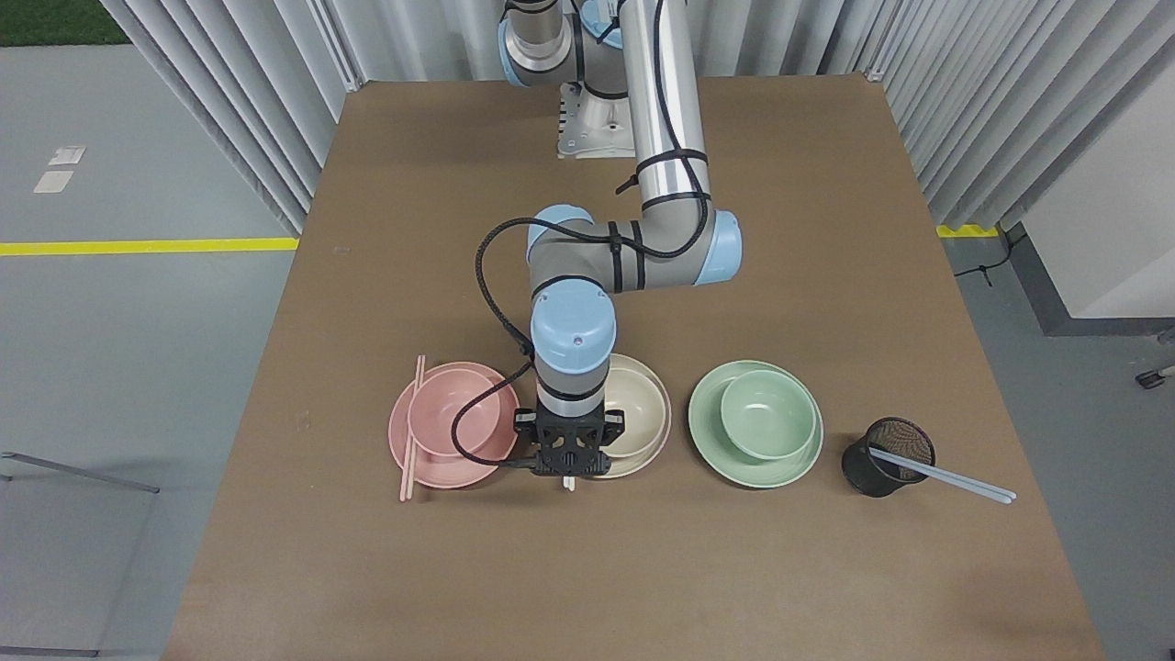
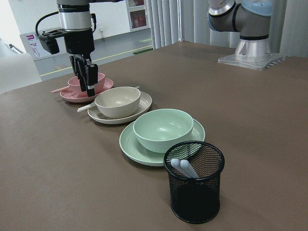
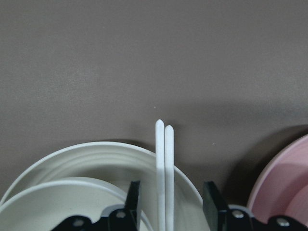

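Note:
Two white chopsticks [image 3: 160, 173] lie side by side on a cream plate [image 3: 101, 159] beside a cream bowl [image 2: 118, 101] in the middle setting. My gripper is low over them, open, with a fingertip on each side of the pair; in the left view the gripper [image 2: 87, 84] is above their near ends. In the front view my wrist housing [image 1: 569, 441] hides part of this setting.
Pink setting [image 1: 452, 408] with chopsticks on one side, green setting [image 1: 768, 415] on the other. A black mesh cup [image 1: 870, 474] holds chopsticks. The near table [image 1: 639, 573] is clear.

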